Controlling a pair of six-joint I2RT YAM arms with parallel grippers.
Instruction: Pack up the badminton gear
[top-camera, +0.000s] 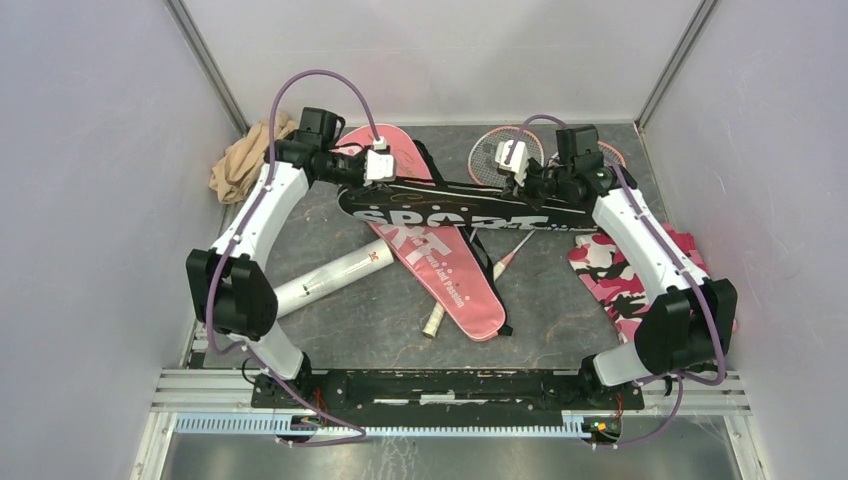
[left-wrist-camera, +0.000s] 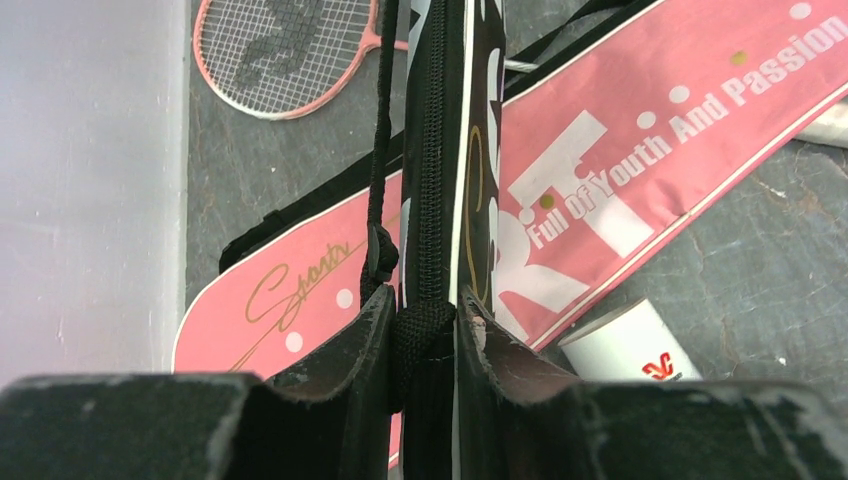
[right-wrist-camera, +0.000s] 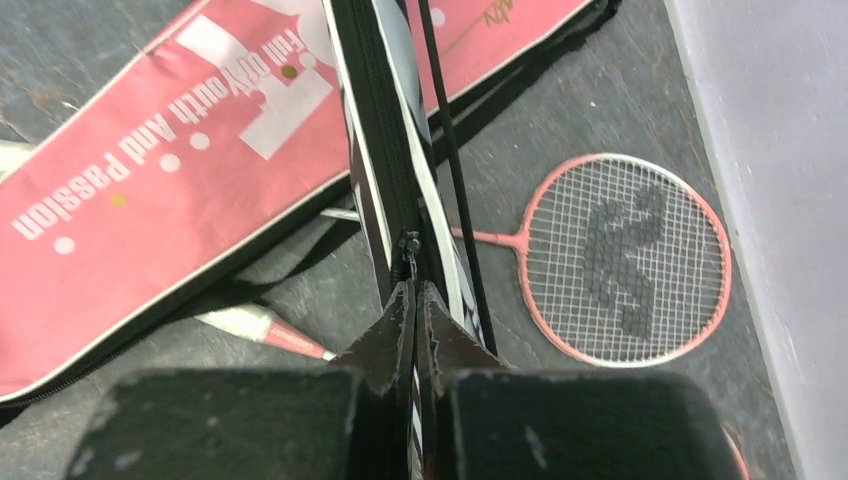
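Observation:
A long black racket bag (top-camera: 450, 210) with white SPORT lettering stretches sideways across the pink racket bag (top-camera: 440, 265). My left gripper is shut on the black bag's edge, around dark fabric by its zipper. On the zipper line, my right gripper is shut by the small zipper pull (right-wrist-camera: 411, 243); the pull appears to reach its tips. A racket (right-wrist-camera: 625, 260) lies at the back with its pink shaft running under the black bag. A wooden-gripped racket handle (top-camera: 434, 320) shows from beneath the pink bag.
A white shuttlecock tube (top-camera: 335, 278) lies at the left. A beige cloth (top-camera: 245, 165) is crumpled in the back left, and a pink camouflage cloth (top-camera: 625, 285) lies at the right. Bare floor (top-camera: 350, 335) shows in front. Walls close in the sides.

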